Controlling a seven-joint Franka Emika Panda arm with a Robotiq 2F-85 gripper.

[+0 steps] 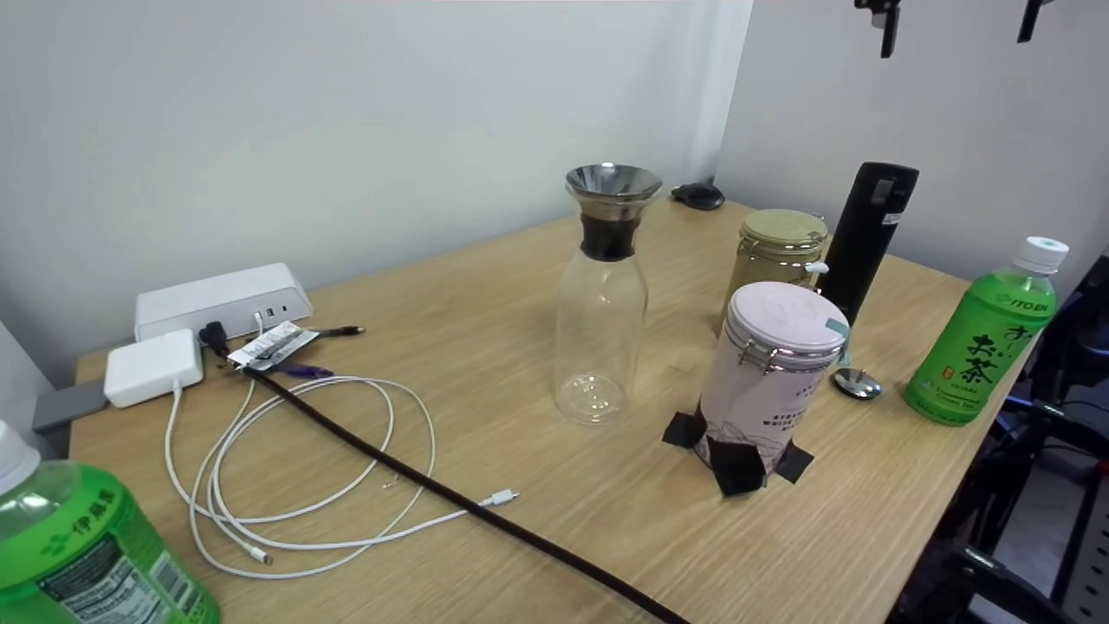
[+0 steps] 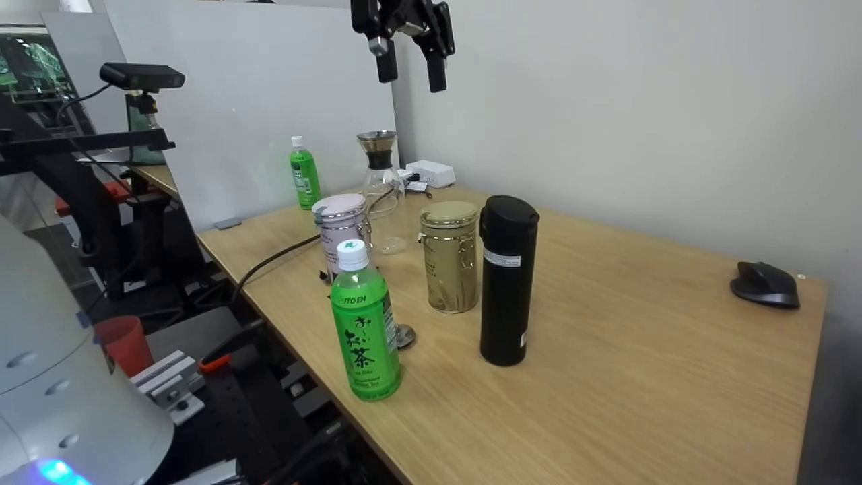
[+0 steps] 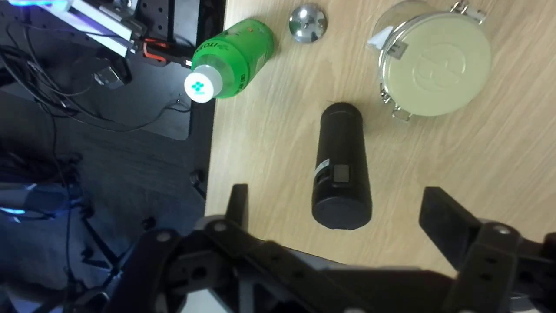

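Note:
High above the table, my gripper (image 2: pixel 412 81) hangs open with nothing between its fingers. In the wrist view the black thermos (image 3: pixel 342 167) stands below, seen between the two spread fingertips but well apart from them. Beside it are a yellow-lidded jar (image 2: pixel 449 259) and, near the table edge, a green tea bottle (image 2: pixel 366 331). A small round metal lid (image 3: pixel 308 23) lies flat close to the bottle. The pink canister (image 1: pixel 772 374) is held to the table with black tape. A clear glass carafe (image 1: pixel 599 322) with a metal funnel top stands upright.
Looped white cables and a black cable (image 1: pixel 416 473) cross the left side of the table, by a white hub (image 1: pixel 223 302). Another tea bottle (image 1: pixel 88 541) stands there. A black mouse (image 2: pixel 765 284) lies far right; much table beyond the thermos is clear.

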